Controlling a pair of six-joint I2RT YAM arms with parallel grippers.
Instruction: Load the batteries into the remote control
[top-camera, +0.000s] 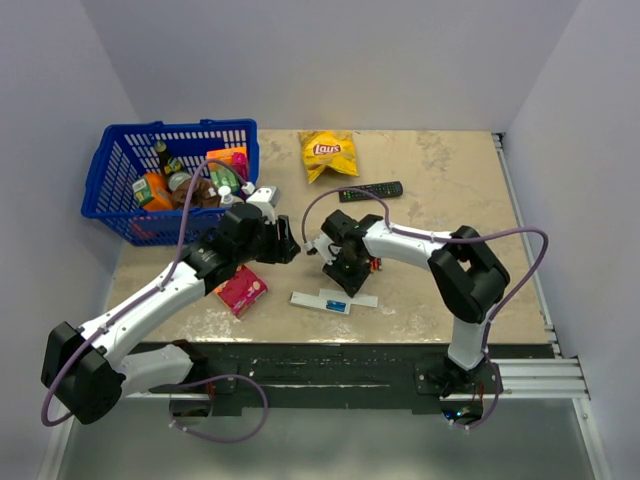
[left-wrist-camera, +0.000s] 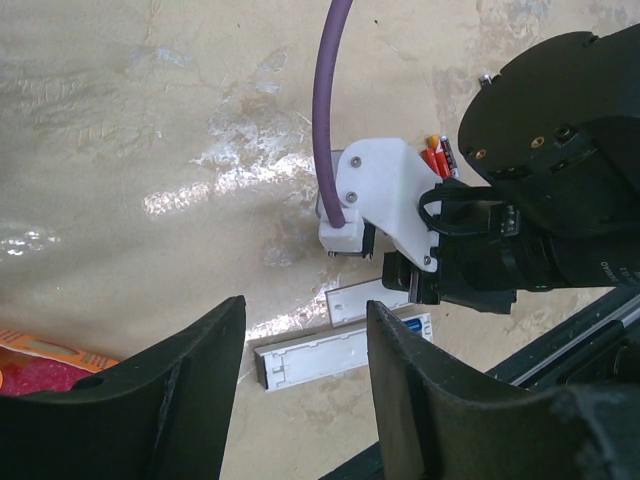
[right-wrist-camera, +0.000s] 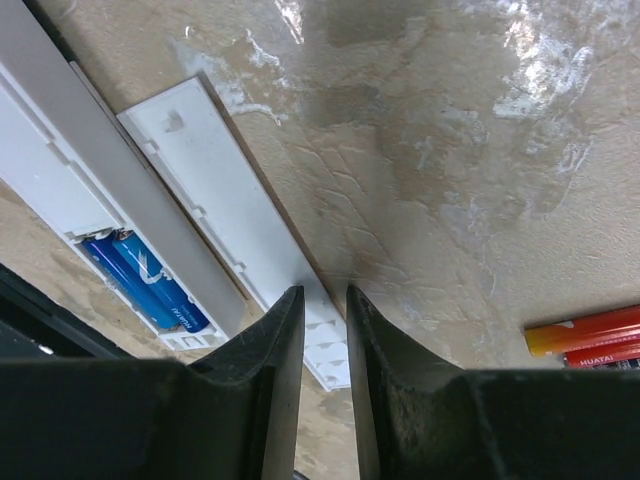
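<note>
The white remote (top-camera: 310, 301) lies open, two blue batteries (right-wrist-camera: 142, 280) in its compartment. Its white cover (right-wrist-camera: 230, 195) lies alongside, with the right gripper low over the cover's edge, fingers part open and nothing seen between them. Red and orange batteries (right-wrist-camera: 590, 330) lie to the right in the right wrist view, partly cut off. The left gripper is part open above the table, left of the right arm, with nothing between its fingers.
A blue basket of groceries (top-camera: 105, 180) stands back left. A red pack (top-camera: 240, 288) lies front left, a Lays bag (top-camera: 328, 152) and black remote (top-camera: 372, 191) at the back. The table's right side is otherwise clear.
</note>
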